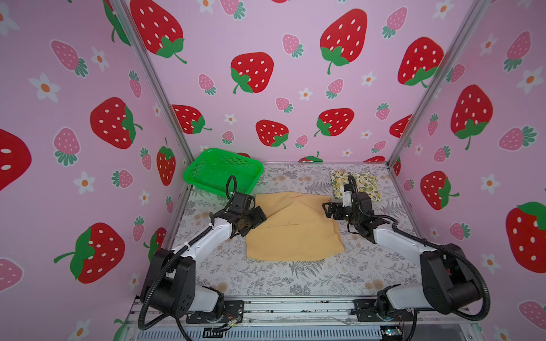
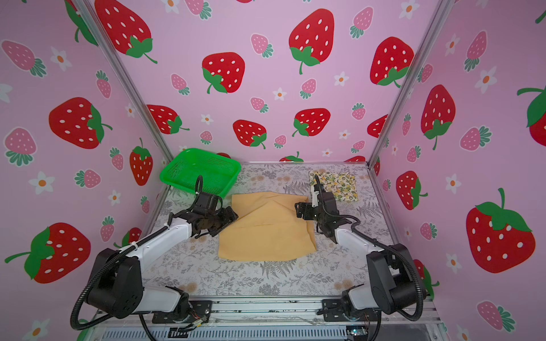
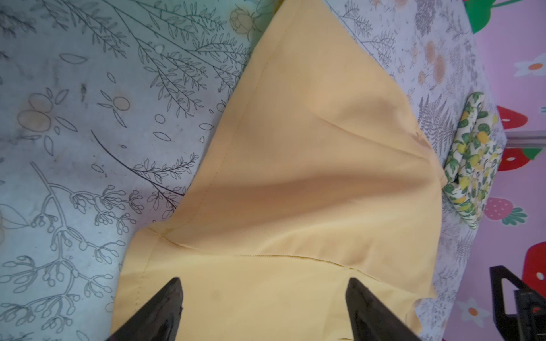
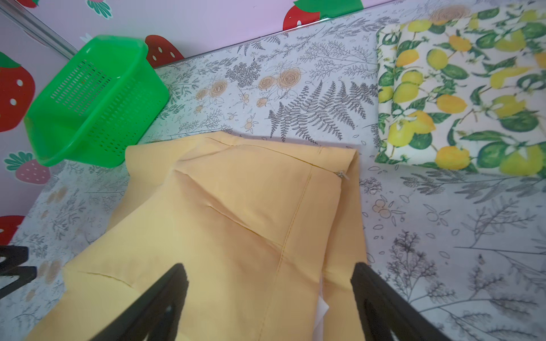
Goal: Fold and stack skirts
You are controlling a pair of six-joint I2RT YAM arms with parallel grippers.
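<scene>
A tan skirt (image 1: 293, 244) lies spread in the middle of the table, its upper layer rumpled with a diagonal ridge and creases. My left gripper hangs open over the cloth's left side, nothing between its fingers. My right gripper is open above the cloth's right side, also empty. At the back right lies a folded lemon-print cloth (image 4: 460, 96), flat and apart from the tan skirt.
A green plastic basket (image 1: 221, 159) stands at the back left, just behind the skirt. Bare patterned table (image 2: 267, 281) shows along the front and to the right. Strawberry-print walls enclose the back and sides.
</scene>
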